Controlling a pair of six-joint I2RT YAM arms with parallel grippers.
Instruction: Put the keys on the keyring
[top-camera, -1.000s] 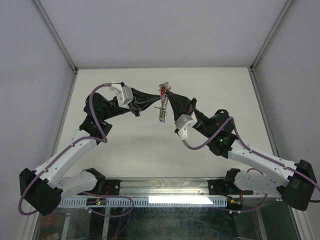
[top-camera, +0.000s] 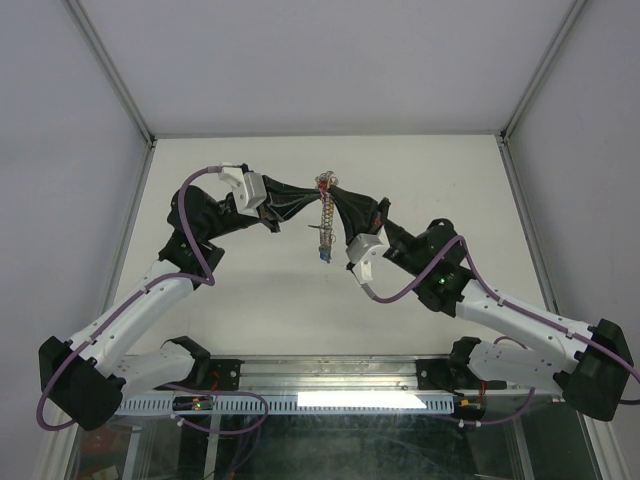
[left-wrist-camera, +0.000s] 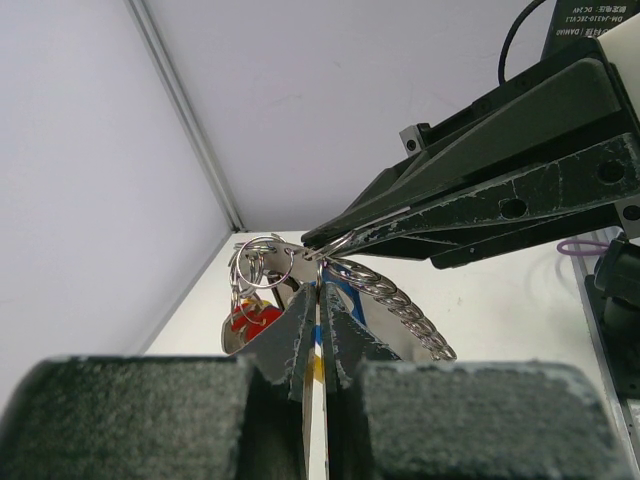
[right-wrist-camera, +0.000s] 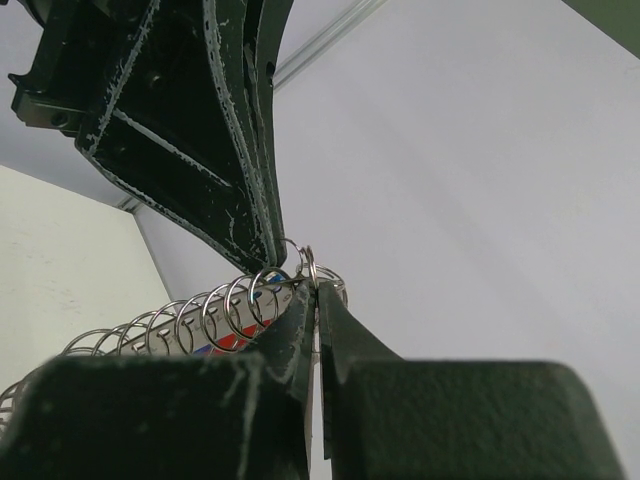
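A bundle of keys with a long row of wire coils (top-camera: 326, 220) hangs between my grippers in the top view, over the middle of the table. Red shows near its top and blue at its lower end. My left gripper is shut, a thin metal piece (left-wrist-camera: 319, 272) standing between its fingertips. From the other side, my right gripper is shut on a wire ring (right-wrist-camera: 310, 262) at the end of the coils. The two grippers' tips almost meet. Individual keys are hard to tell apart; a thin piece (top-camera: 313, 227) sticks out leftward from the bundle.
The white table (top-camera: 240, 310) is bare around and below the bundle. Grey walls (top-camera: 320, 65) close off the back and both sides. A metal rail (top-camera: 320, 372) runs along the front edge.
My right gripper has shifted slightly left, toward the left one. The hanging bundle has swung, its lower end reaching further down with blue now showing. The left arm looks unmoved.
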